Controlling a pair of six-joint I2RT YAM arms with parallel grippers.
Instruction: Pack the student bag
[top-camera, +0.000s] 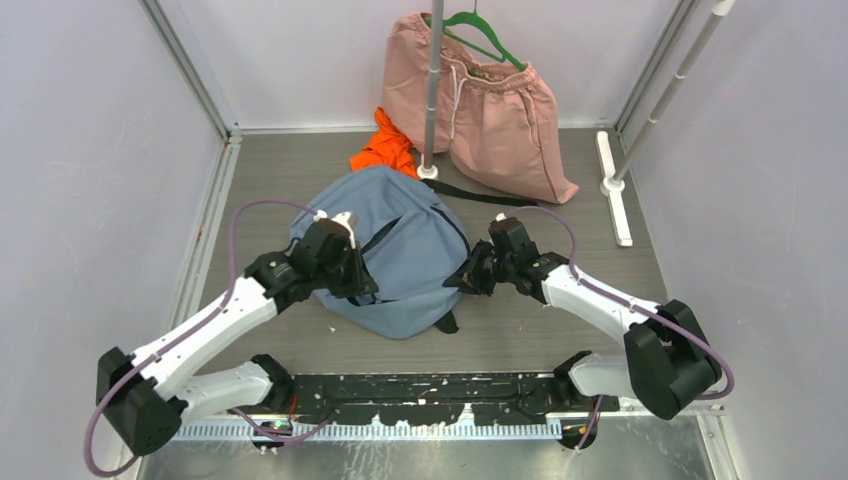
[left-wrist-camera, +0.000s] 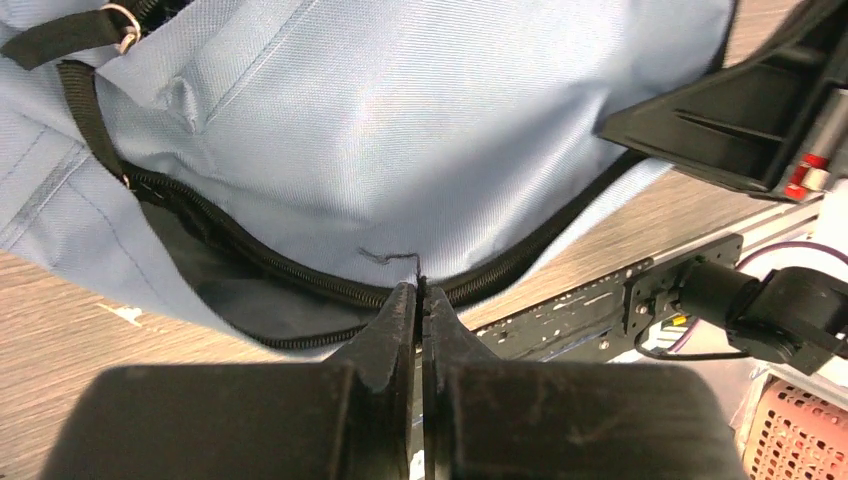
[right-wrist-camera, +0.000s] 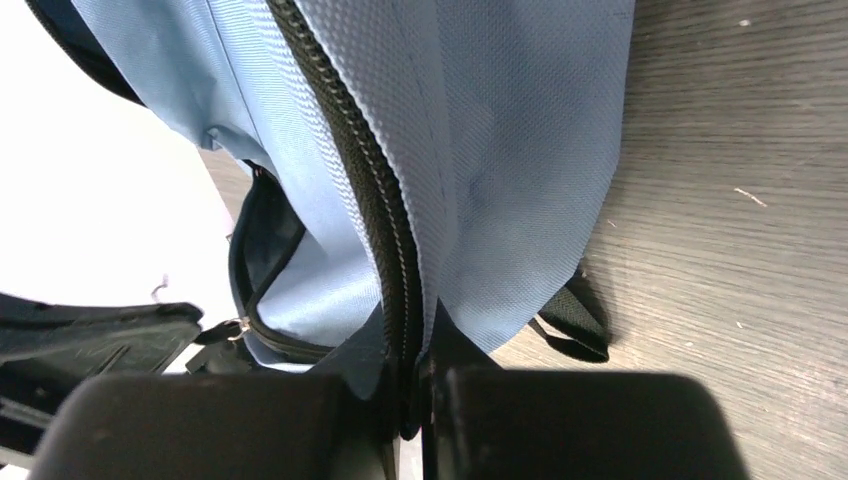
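The grey-blue student bag (top-camera: 395, 265) lies flat on the table with its zipped opening toward me. My right gripper (top-camera: 463, 284) is shut on the bag's edge; black zipper tape (right-wrist-camera: 385, 215) runs down between its fingers in the right wrist view. Over the front left of the opening, my left gripper (top-camera: 369, 291) has its fingers closed together. In the left wrist view a thin dark cord (left-wrist-camera: 390, 257) ends at those fingertips, and I cannot tell whether it is pinched. The black zipper (left-wrist-camera: 240, 240) curves past them, leaving a dark gap on the left.
A pair of pink drawstring trousers hangs at the back wall from a green hanger (top-camera: 485, 30). An orange cloth (top-camera: 385, 150) lies behind the grey-blue bag. Grey poles (top-camera: 433, 90) stand at the back. The wooden table is free at both sides.
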